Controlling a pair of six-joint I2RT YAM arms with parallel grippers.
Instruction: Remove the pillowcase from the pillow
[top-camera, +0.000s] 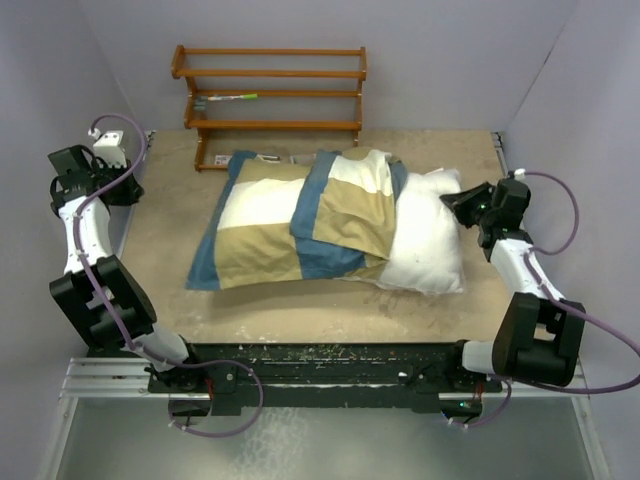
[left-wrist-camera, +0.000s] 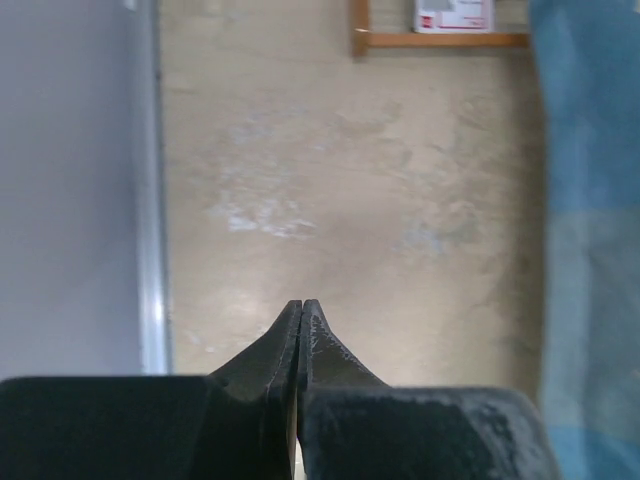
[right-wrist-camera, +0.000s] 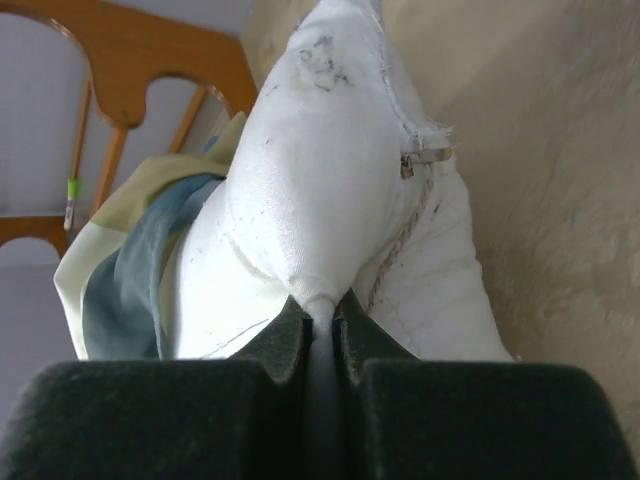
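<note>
The white pillow (top-camera: 425, 240) sticks out on the right from a pillowcase (top-camera: 265, 222) striped in blue, tan and cream. The case still covers the left part, its right section folded over on itself. My right gripper (top-camera: 450, 200) is shut on the pillow's right edge; in the right wrist view the white pillow (right-wrist-camera: 310, 190) bunches up between the fingertips. At the left wall my left gripper (top-camera: 130, 190) stands shut, well apart from the case. Its fingertips meet with nothing between them in the left wrist view, where the case's blue edge (left-wrist-camera: 575, 150) lies to the right.
Behind the pillow stands a wooden rack (top-camera: 275, 92) with a green-capped marker (top-camera: 232, 97) on it. Bare tabletop (top-camera: 165, 220) lies between the left gripper and the case, and along the front.
</note>
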